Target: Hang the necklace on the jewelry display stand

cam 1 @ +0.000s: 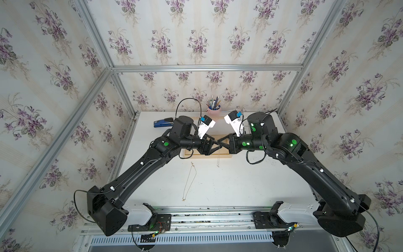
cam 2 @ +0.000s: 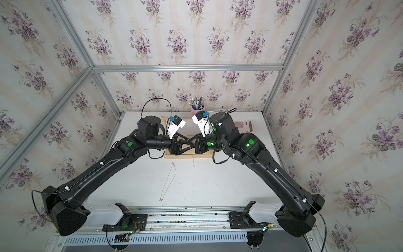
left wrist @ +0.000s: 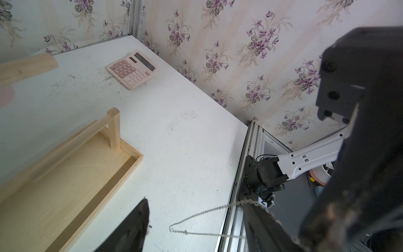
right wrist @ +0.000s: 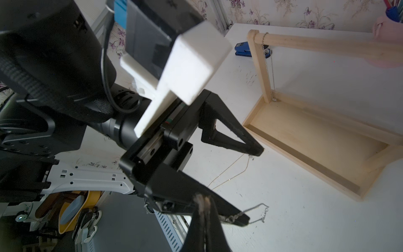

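Note:
A silver necklace (left wrist: 212, 208) hangs where the grippers meet over the front of the wooden display stand (right wrist: 319, 43). My right gripper is shut, with the chain running to its fingertips. My left gripper is open beside it; the chain drapes by its lower finger. Another chain (right wrist: 272, 71) hangs on the stand's left end, and a gold chain (cam 1: 187, 182) lies on the table.
A pink calculator (left wrist: 132, 69) lies at back right, a blue stapler (cam 1: 162, 123) at back left, and a pink pen cup (cam 1: 213, 109) stands at the back. The table's front half (cam 1: 247, 184) is mostly clear.

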